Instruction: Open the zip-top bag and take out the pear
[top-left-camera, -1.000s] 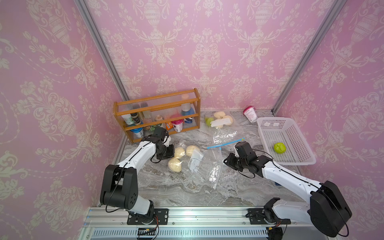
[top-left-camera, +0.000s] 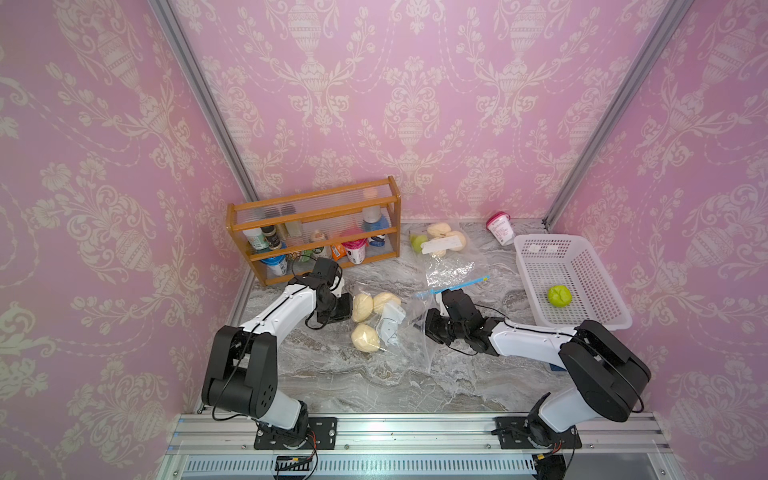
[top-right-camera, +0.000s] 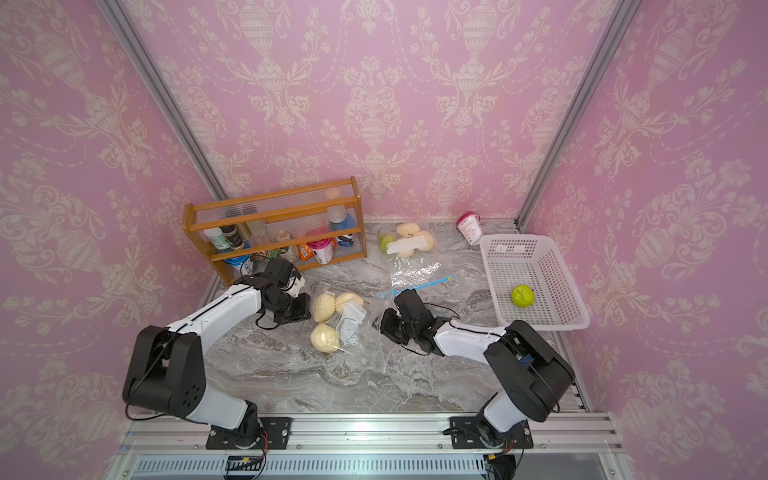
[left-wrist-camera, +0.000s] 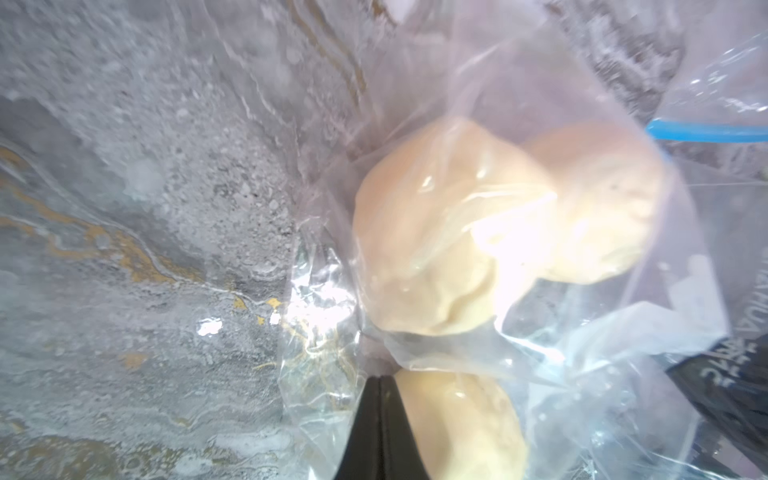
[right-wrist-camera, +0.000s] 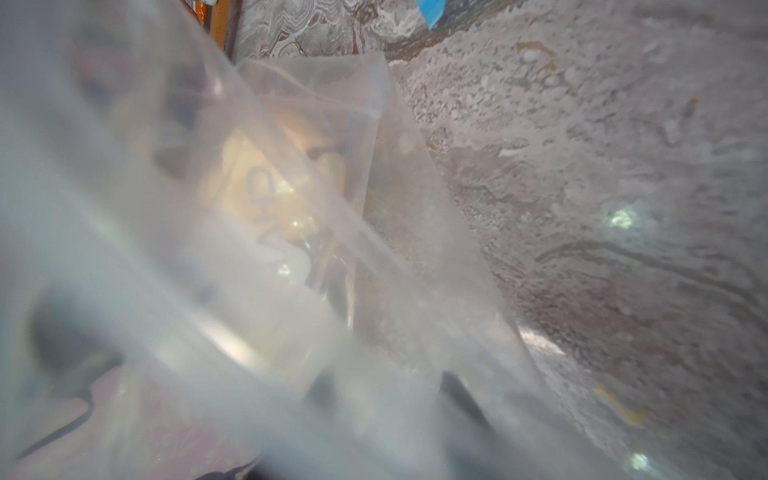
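A clear plastic bag (top-left-camera: 428, 352) holds several pale yellow pears (top-left-camera: 365, 338) and a white printed label (top-left-camera: 389, 321) in the middle of the table. At the pears' left end stands my left gripper (top-left-camera: 347, 309). In the left wrist view its fingers (left-wrist-camera: 381, 432) are pressed together, with a pear (left-wrist-camera: 464, 424) under film right beside them. My right gripper (top-left-camera: 433, 326) is at the bag's right end, its fingertips apart. Loose film blurs most of the right wrist view and covers those fingers (right-wrist-camera: 460, 396). Whether film lies between them cannot be told.
Behind lies a second bag with a blue zip strip (top-left-camera: 452, 287), holding pale fruit and a green one (top-left-camera: 418, 241). A white basket (top-left-camera: 608, 296) with a green fruit (top-left-camera: 559, 296) stands right. A wooden rack (top-left-camera: 392, 216) and a tipped cup (top-left-camera: 501, 228) are at the back.
My right gripper has moved left onto the bag's right end. The pears have shifted slightly right and closer together. My left gripper has stayed close to its place, edging right.
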